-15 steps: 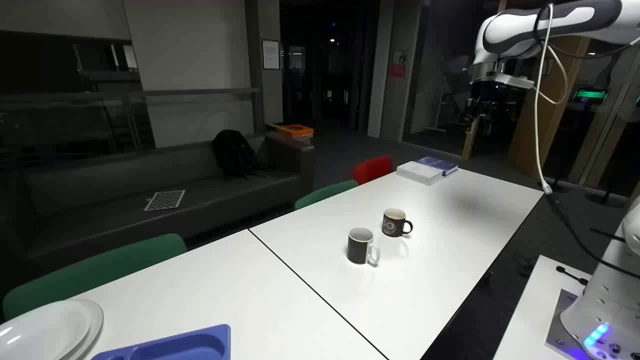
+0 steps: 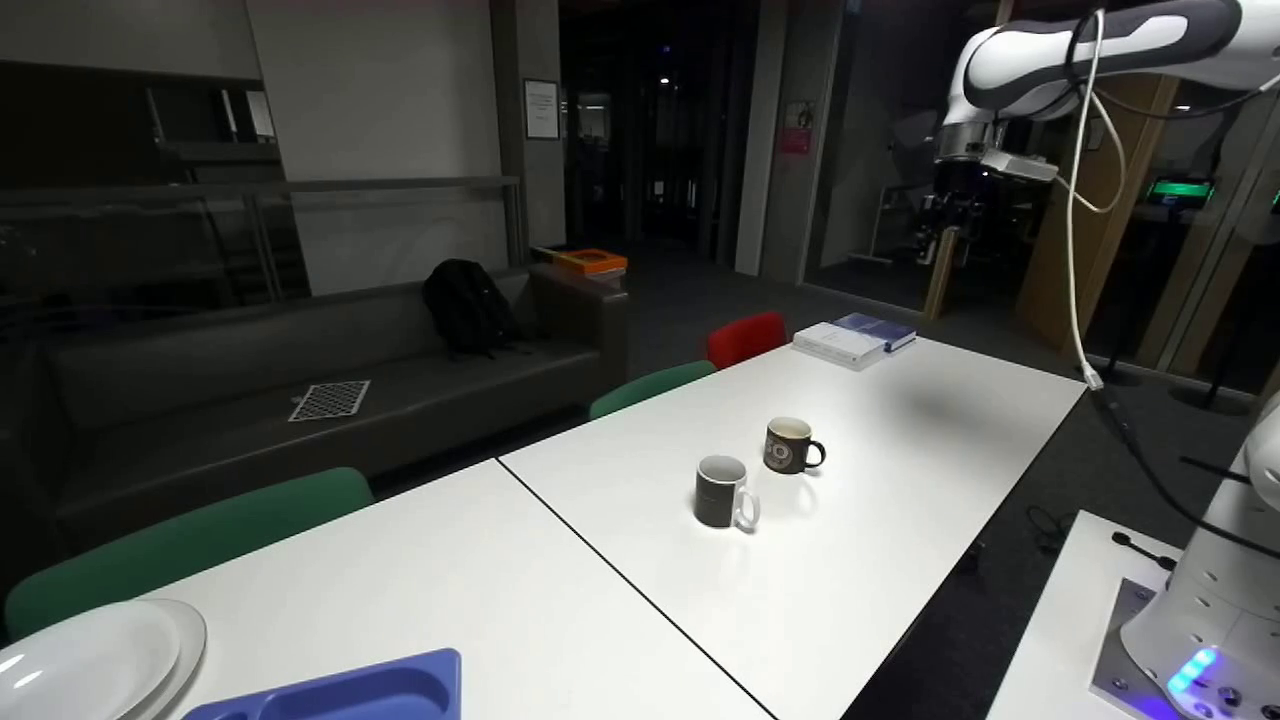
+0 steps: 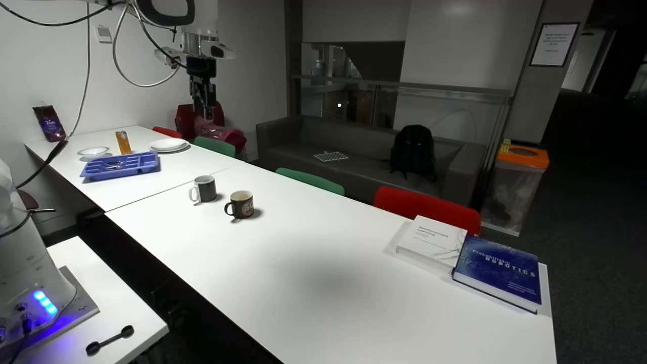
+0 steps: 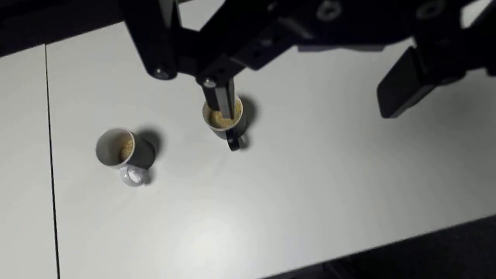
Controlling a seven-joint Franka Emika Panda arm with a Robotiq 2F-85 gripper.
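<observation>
Two mugs stand upright on the white table, side by side and apart. One is a dark mug (image 2: 786, 446) with a printed pattern, a black handle and a cream inside. The other is a dark grey mug (image 2: 717, 494) with a white handle and a white inside. High above the table hangs my gripper, open and empty, its fingers wide apart. In the wrist view one finger (image 4: 225, 100) hides part of the patterned mug (image 4: 239, 124), while the grey mug (image 4: 142, 155) lies in plain sight to the left.
Two books, one white (image 3: 431, 237) and one blue (image 3: 498, 270), lie at the table's far end. A blue cutlery tray (image 3: 121, 167) and white plates (image 3: 169, 145) occupy the other end. Chairs line the sofa side. The table between mugs and books is clear.
My gripper has turned a little and shifted very slightly left in exterior view 1. Both mugs stand where they were.
</observation>
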